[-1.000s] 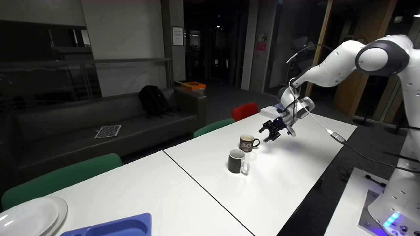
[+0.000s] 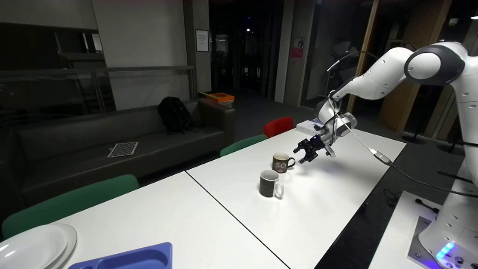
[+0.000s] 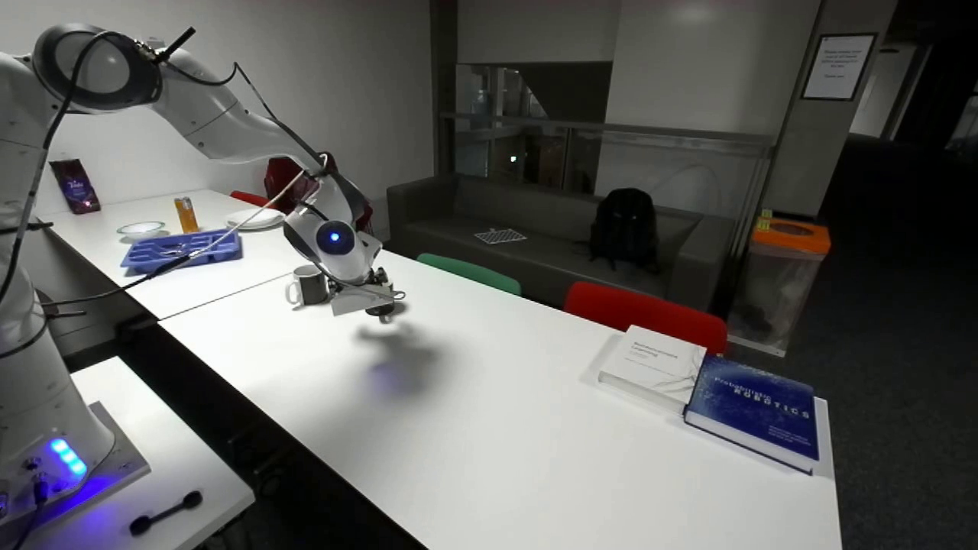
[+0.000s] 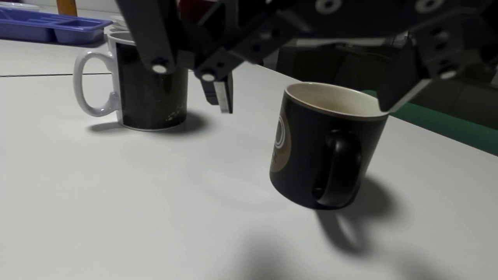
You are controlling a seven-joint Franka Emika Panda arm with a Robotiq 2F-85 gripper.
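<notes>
A black mug (image 4: 310,151) with a cream inside and a round brown print stands upright on the white table, its handle turned toward the wrist camera. My gripper (image 2: 299,155) is open just off that handle's side, tilted, with nothing held. In the wrist view its fingers (image 4: 224,95) spread wide, one left of the black mug and the other overlapping its right rim. To the left stands a second mug (image 4: 151,88), dark with a white handle, upright and apart from the first. Exterior view 2 shows the white-handled mug (image 3: 312,285) beside the arm; the other is mostly hidden behind the gripper.
A blue tray (image 3: 183,251) and white plates (image 3: 257,218) lie on the far table section. A white book (image 3: 652,362) and a blue book (image 3: 753,408) lie at the opposite end. Between the books and the gripper the tabletop (image 3: 513,403) is bare.
Over the last second my gripper has shifted very slightly toward the black mug and a touch lower. Both mugs stand where they were.
</notes>
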